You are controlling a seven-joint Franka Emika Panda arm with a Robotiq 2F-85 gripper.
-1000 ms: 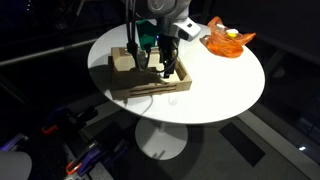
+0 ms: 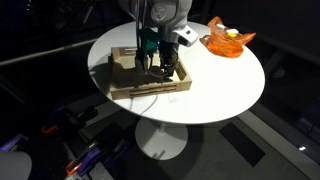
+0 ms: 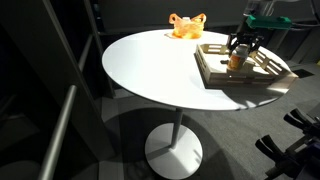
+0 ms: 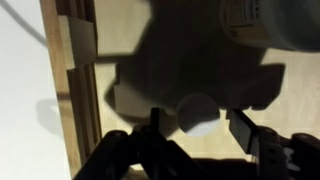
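Note:
A wooden crate (image 2: pixel 150 90) stands on the round white table, its slatted side (image 4: pixel 62 80) at the left of the wrist view. My gripper points down into the crate, its fingers apart on either side of a round white cap (image 4: pixel 198 113). In exterior view 2 an orange bottle (image 3: pixel 236 62) stands in the crate under my gripper (image 3: pixel 242 46). The cap seems to belong to a bottle, but whether the fingers touch it I cannot tell. A larger rounded container (image 4: pixel 280 22) shows at the wrist view's top right.
An orange bag (image 3: pixel 187 26) lies on the far side of the table, away from the crate. The white tabletop (image 3: pixel 150 70) is clear beside the crate. The crate's walls stand close around the gripper.
The arm has come down and a little to the right over the crate, in exterior view 1. The crate and the orange bag have not moved.

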